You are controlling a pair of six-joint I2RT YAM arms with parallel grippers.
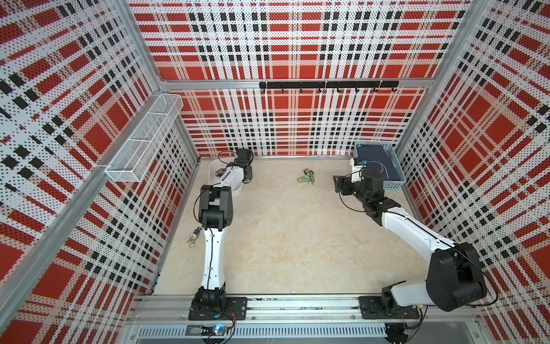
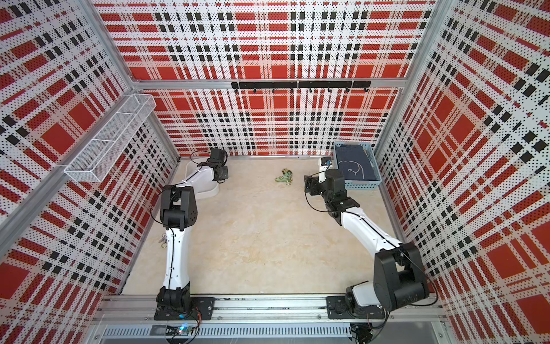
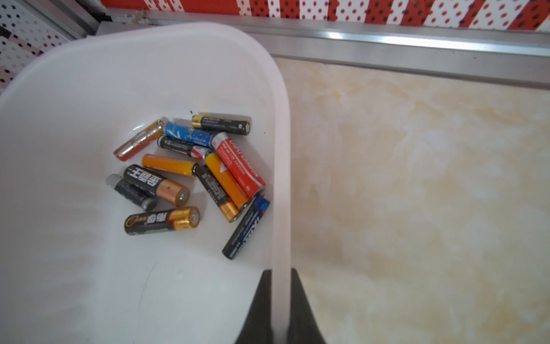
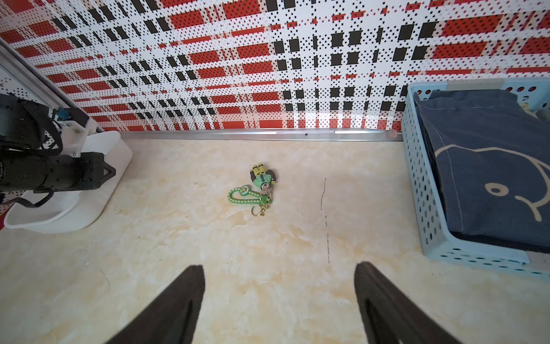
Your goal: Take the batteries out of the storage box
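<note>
The white storage box (image 3: 166, 63) stands in the far left corner, with several batteries (image 3: 154, 184) lying loose on its floor, most bunched near the far right side. My left gripper is shut on the box's right rim, one finger inside the wall and one outside. In the top views the left arm covers much of the box. My right gripper hangs open over the right part of the table, nothing between its fingers.
A green key charm (image 4: 262, 182) lies at the table's far middle. The blue basket (image 4: 429, 189) with dark cloth fills the far right. Keys (image 1: 194, 236) lie at the left edge. The table's middle is clear.
</note>
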